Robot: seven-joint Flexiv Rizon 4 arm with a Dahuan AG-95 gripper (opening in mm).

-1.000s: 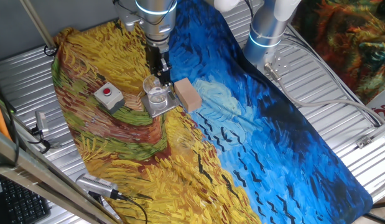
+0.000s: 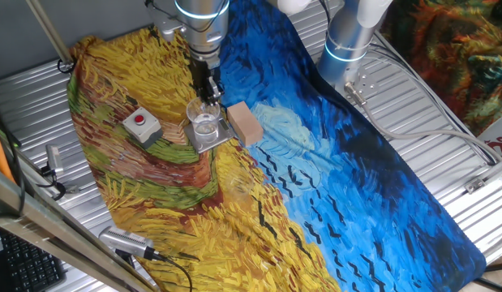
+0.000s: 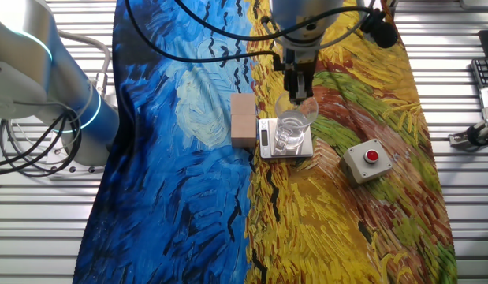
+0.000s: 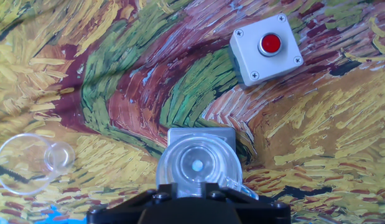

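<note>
A clear glass cup with a handle point(image 4: 198, 163) stands on a small silver scale point(image 3: 304, 147). Close to it is a second clear glass point(image 4: 29, 163), off to the left in the wrist view. The black gripper reaches over the near side of the cup, its fingertips a little apart with glass showing beyond them. From outside, the gripper point(image 3: 296, 96) points down just behind the scale, close to the clear glassware. Whether its fingers touch or pinch any glass is hard to make out.
A tan block point(image 3: 244, 120) sits right beside the scale. On the scale's other side is a grey box with a red button point(image 3: 370, 160). A painted cloth point(image 2: 315, 211) covers the table, with wide free room at the front. The robot arm's own base point(image 2: 348, 49) stands nearby.
</note>
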